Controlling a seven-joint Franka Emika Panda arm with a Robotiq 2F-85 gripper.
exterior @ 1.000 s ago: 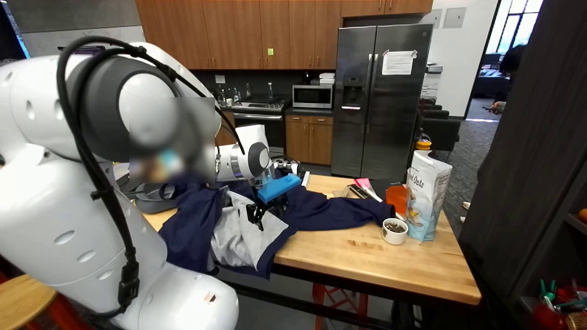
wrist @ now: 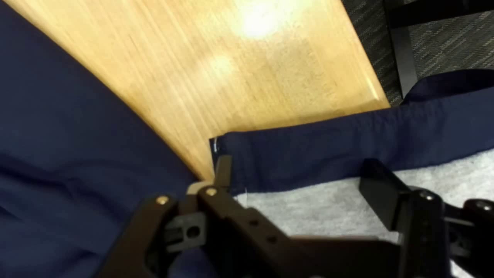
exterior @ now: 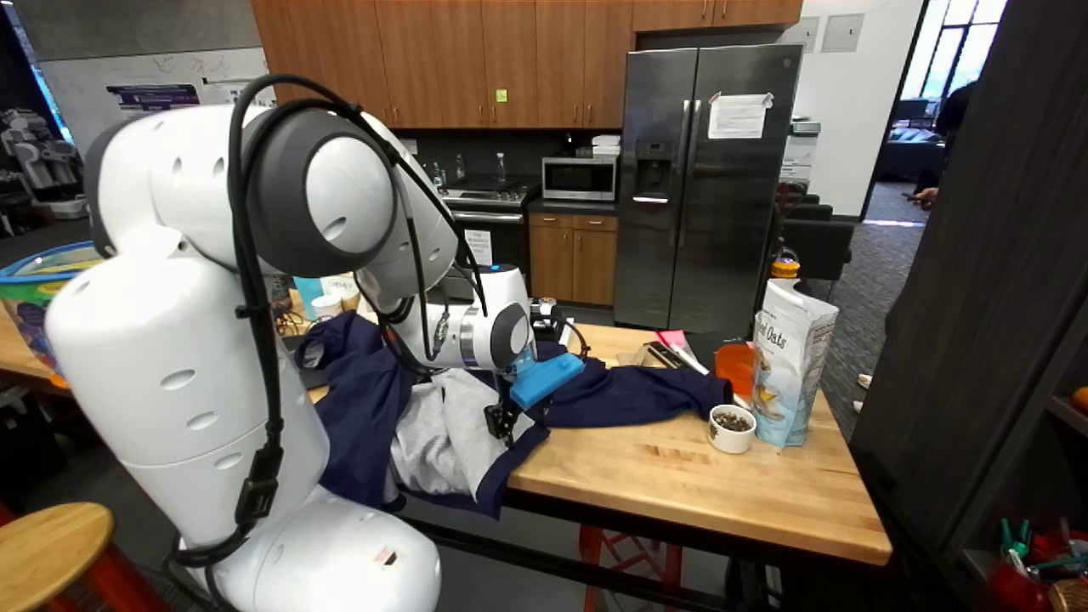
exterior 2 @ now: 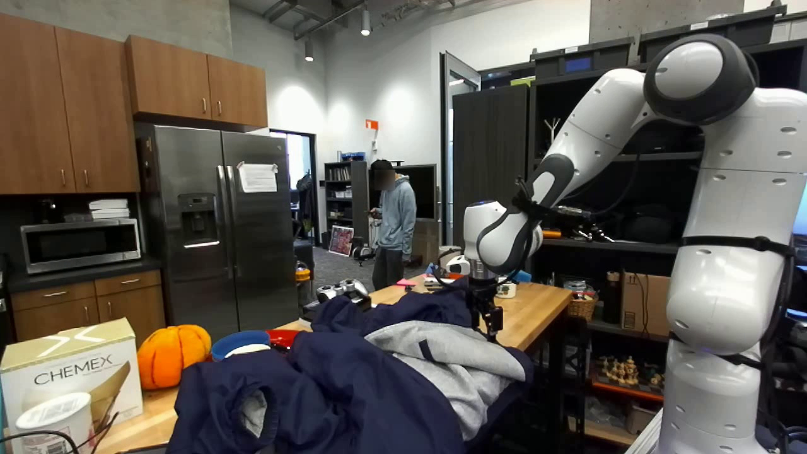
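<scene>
A navy garment with a grey fleece inside lies crumpled over the table's near side, with its grey lining (exterior: pixel 439 433) turned up. In the wrist view its navy hem (wrist: pixel 301 150) crosses between my fingers, bordering the grey lining (wrist: pixel 296 211). My gripper stands open over this edge, one finger near the hem's corner and the other over the lining. Exterior view 1 puts the gripper (exterior: pixel 505 420) low at the garment's right edge. Whether the fingertips touch cloth is unclear. From the opposite side, the gripper (exterior 2: pixel 488 321) appears just beyond the grey lining (exterior 2: pixel 446 348).
Bare tabletop (exterior: pixel 653 474) extends right of the garment. A white cup (exterior: pixel 731 439) and an oats bag (exterior: pixel 792 372) stand near its right end. At the other end are a Chemex box (exterior 2: pixel 72 371) and an orange pumpkin (exterior 2: pixel 173 355). A person (exterior 2: pixel 394 219) stands in the background.
The arm has swung to the right, and the gripper has moved right and slightly down to the garment's edge. The cloth looks much the same.
</scene>
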